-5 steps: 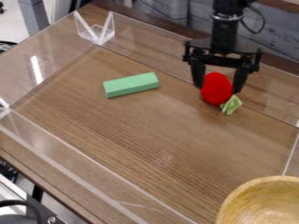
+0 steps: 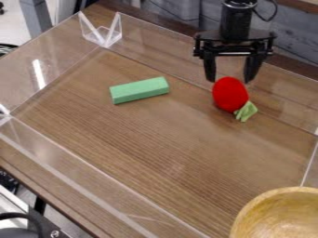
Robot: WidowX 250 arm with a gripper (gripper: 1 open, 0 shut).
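A black robot gripper reaches down from the top right of the camera view, its two fingers spread open, just behind and above a red object. The red object has a light green leafy end pointing toward the lower right and lies on the brown wooden table. Nothing shows between the fingers. A green rectangular block lies to the left of the red object.
A clear plastic item stands at the back left. A yellow bowl sits at the lower right corner. The middle and front of the table are clear. A dark cable or object lies at the lower left edge.
The gripper has moved back and up, away from over the red object, toward the rear of the table. The red object and green block look unmoved.
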